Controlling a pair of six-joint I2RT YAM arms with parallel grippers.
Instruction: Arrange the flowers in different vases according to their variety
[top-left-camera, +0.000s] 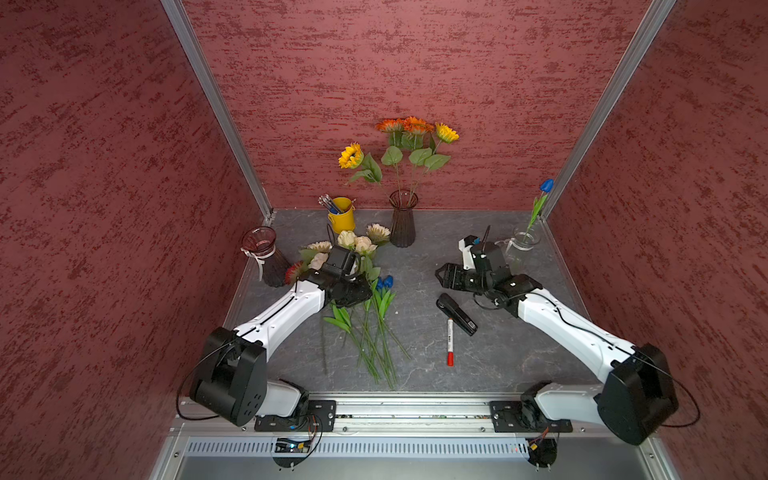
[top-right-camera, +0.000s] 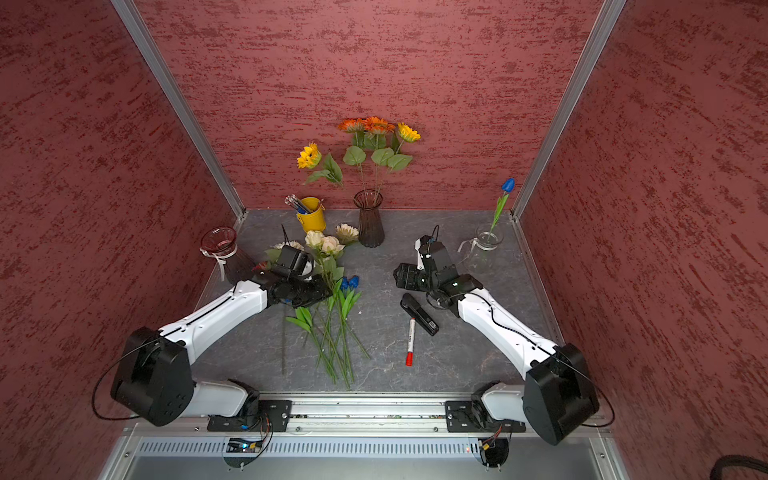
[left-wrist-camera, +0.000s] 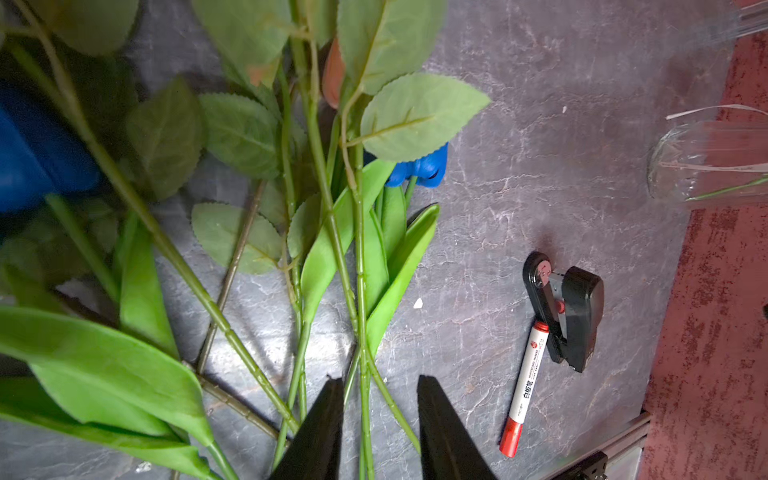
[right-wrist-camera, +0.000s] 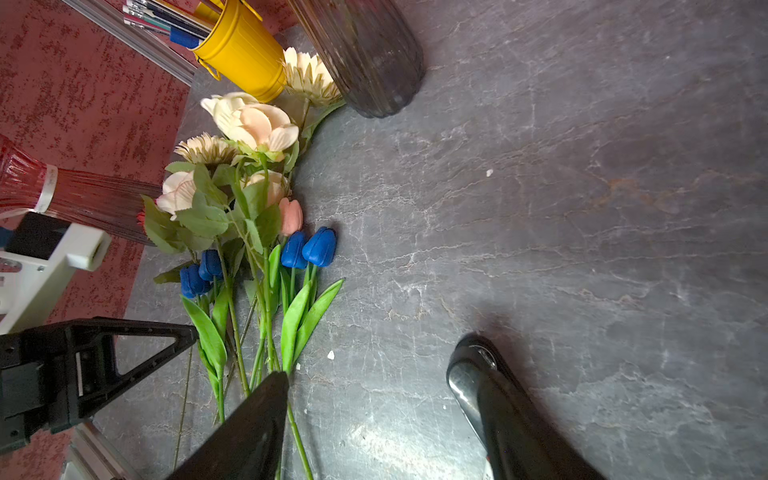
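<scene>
A pile of loose flowers lies left of centre: cream roses (right-wrist-camera: 252, 124), blue tulips (right-wrist-camera: 320, 246), a pink tulip (right-wrist-camera: 290, 216), cream daisy-like blooms (top-left-camera: 377, 232) and a red bloom (top-left-camera: 294, 273). Above their stems hovers my left gripper, part open; green stems (left-wrist-camera: 360, 320) run through the gap between its fingers in view, but whether they touch is unclear. My right gripper is open and empty, right of centre. A brown vase (top-left-camera: 402, 220) holds orange and yellow sunflowers (top-left-camera: 416, 125). One blue tulip (top-left-camera: 546, 185) stands in a clear vase (top-left-camera: 524, 237).
The ribboned dark vase (top-left-camera: 268, 256) at left shows no flowers. A yellow pencil bucket (top-left-camera: 342, 216) stands at the back. A black stapler (top-left-camera: 457, 313) and a red-capped marker (top-left-camera: 450, 342) lie front right of centre. The surface between the arms is mostly clear.
</scene>
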